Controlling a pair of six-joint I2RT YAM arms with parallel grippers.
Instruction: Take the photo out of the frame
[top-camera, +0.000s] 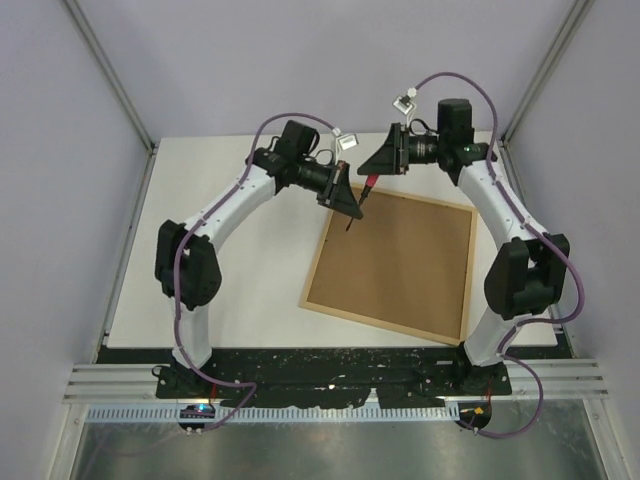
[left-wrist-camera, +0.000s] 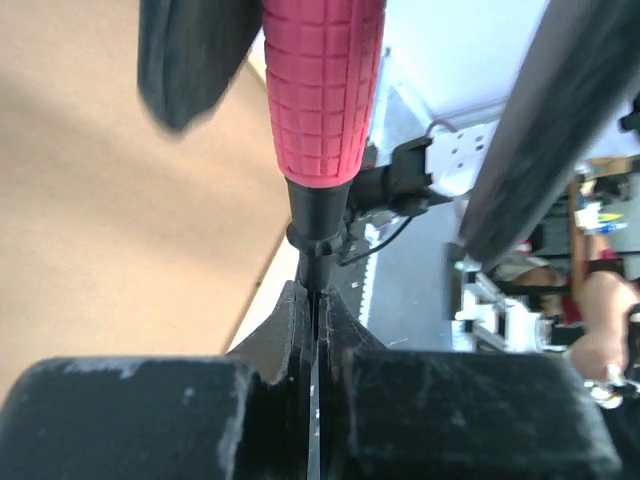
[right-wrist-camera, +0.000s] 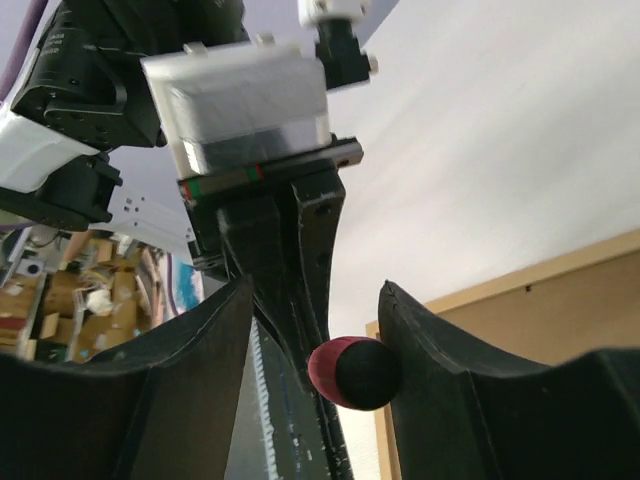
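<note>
A screwdriver with a red, black-ended handle (left-wrist-camera: 322, 90) hangs above the picture frame (top-camera: 318, 262). My left gripper is shut on its thin black shaft, just below the handle. The fingers of my right gripper stand open around the handle's end, with a gap on one side only. In the right wrist view the handle's black end (right-wrist-camera: 367, 374) faces the camera. The frame lies flat on the table, its brown back (top-camera: 400, 260) upward and pale wood along its edges. No photo shows.
The white table (top-camera: 210, 290) is bare to the left of the frame. Both arms meet over the frame's upper left corner, close to each other. The frame's lower right corner lies near the table's front edge.
</note>
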